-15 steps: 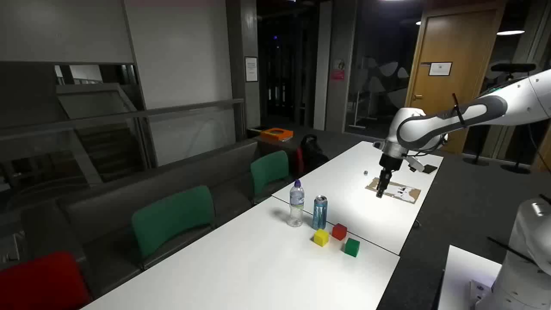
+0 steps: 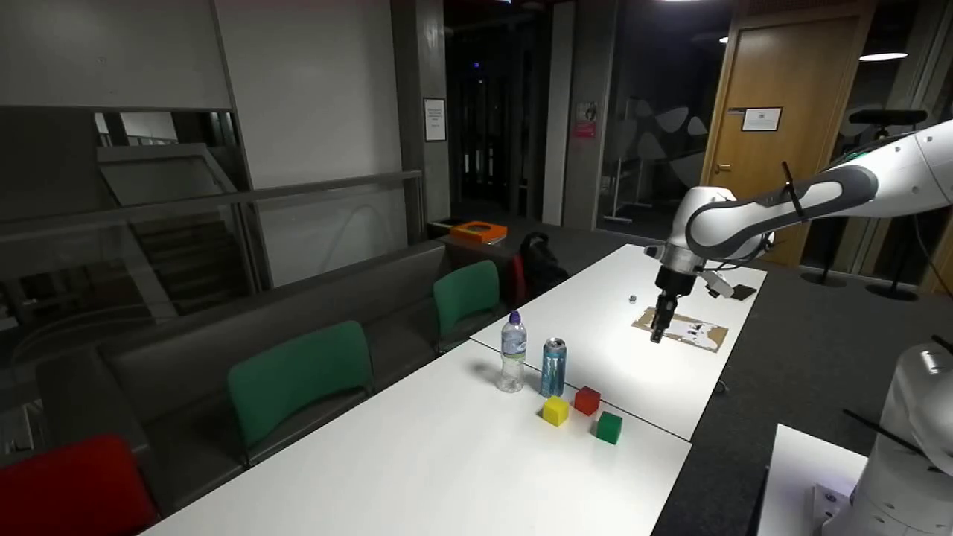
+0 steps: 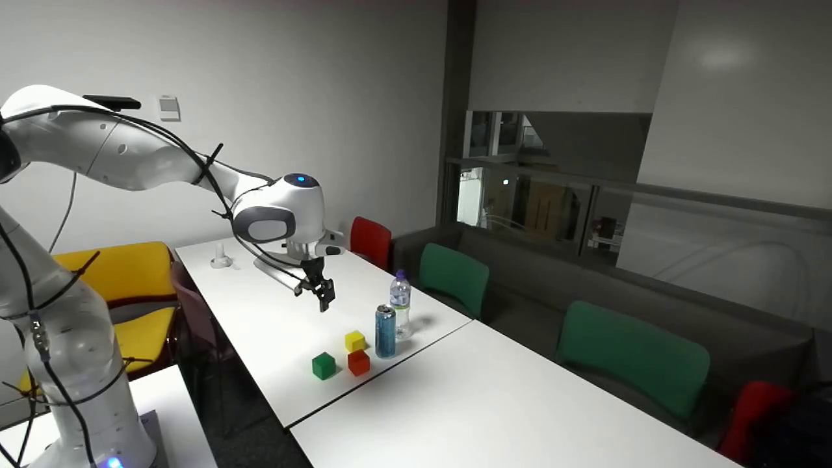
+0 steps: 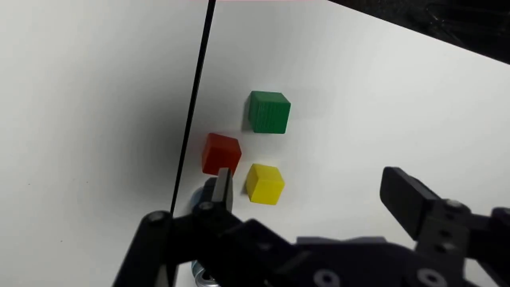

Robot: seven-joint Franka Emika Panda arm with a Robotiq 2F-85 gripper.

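Observation:
Three cubes lie close together on the white table: a green cube (image 4: 269, 113), a red cube (image 4: 222, 154) and a yellow cube (image 4: 265, 184). Beside them stand a blue can (image 3: 385, 331) and a clear bottle with a purple cap (image 3: 401, 300), both upright. In the wrist view my gripper is open, its fingers wide apart, with the yellow cube and the red cube near the tip of the left finger. Exterior view 2 has the gripper (image 3: 325, 299) hanging above the table, clear of every object. The left finger partly covers the can in the wrist view.
A dark seam (image 4: 191, 105) between two tables runs beside the red cube. Farther off lies a cardboard piece with white patches (image 2: 683, 330). Green chairs (image 2: 301, 383) line one side. Wide stretches of tabletop are bare.

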